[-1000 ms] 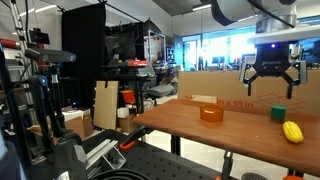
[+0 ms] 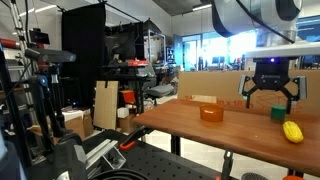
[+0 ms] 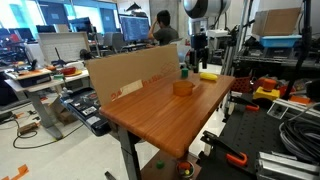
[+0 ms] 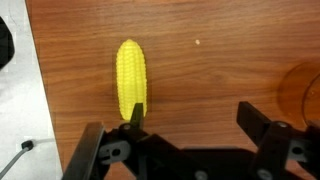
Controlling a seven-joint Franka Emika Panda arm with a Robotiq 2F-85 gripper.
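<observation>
A yellow corn cob (image 2: 292, 132) lies on the wooden table near its right edge. An orange bowl (image 2: 211, 113) sits farther left, and a dark green cup (image 2: 278, 113) stands behind the corn. Above the table hangs my gripper (image 2: 270, 100), open, with nothing between its fingers and clear of every object. In the wrist view, the corn (image 4: 131, 80) points lengthwise up the picture, just beyond the left finger (image 4: 112, 145). The bowl (image 4: 302, 95) is cut off at the right border there, and the cup is out of that view.
A tan board (image 3: 150, 75) stands along one side of the table. Bare tabletop (image 3: 160, 118) stretches from the bowl to the end nearer this camera. The table's edge runs close beside the corn.
Over the last second my gripper has come down a little toward the table, staying open. The corn, bowl and cup have not moved.
</observation>
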